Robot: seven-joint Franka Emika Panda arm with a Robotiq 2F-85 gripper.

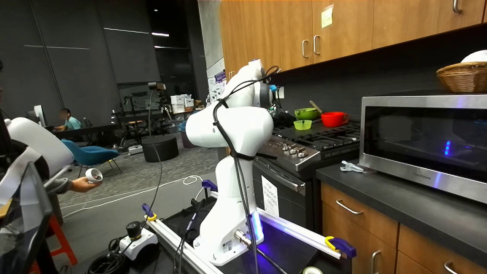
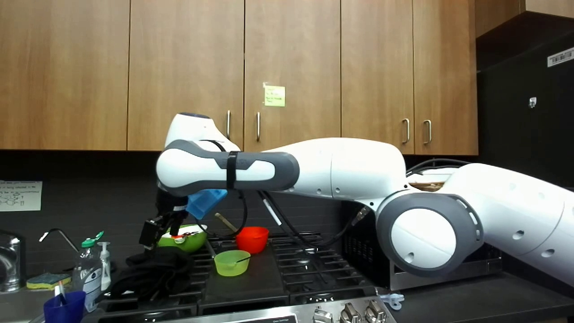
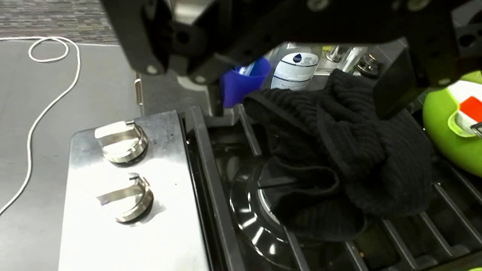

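A crumpled black ribbed cloth (image 3: 352,149) lies over the stove's left front burner area, its folds partly covering a burner. My gripper stands open above it in the wrist view, one finger (image 3: 214,99) on the left and the other (image 3: 395,86) on the right, with a wide gap between. In exterior view 2 the gripper (image 2: 150,232) points down and left over the cloth (image 2: 153,269), seemingly apart from it. From exterior view 1 the arm hides the gripper.
Beside the cloth stands a green bowl (image 2: 185,238) with things in it. A small lime bowl (image 2: 231,263) and a red pot (image 2: 253,239) are farther right. Left of the stove are a blue cup (image 2: 64,307) and a soap bottle (image 2: 88,272). Cabinets (image 2: 185,75) hang above.
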